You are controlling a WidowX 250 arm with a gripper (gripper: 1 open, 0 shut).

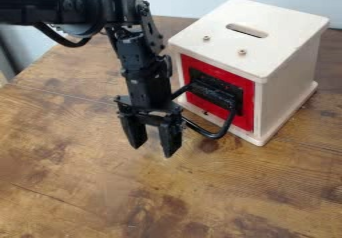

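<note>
The black arm reaches in from the top left, and its gripper (152, 137) hangs pointing down over the wooden table, left of and in front of a pale wooden box (283, 72). The two fingers stand apart with a gap and nothing visible between them. A black U-shaped handle sticks out from a black module (214, 87) on the box's red front panel (194, 60).
The wooden table (94, 192) is clear in the foreground and to the left. The box, with a slot in its top, fills the back right. A pale wall is behind the table.
</note>
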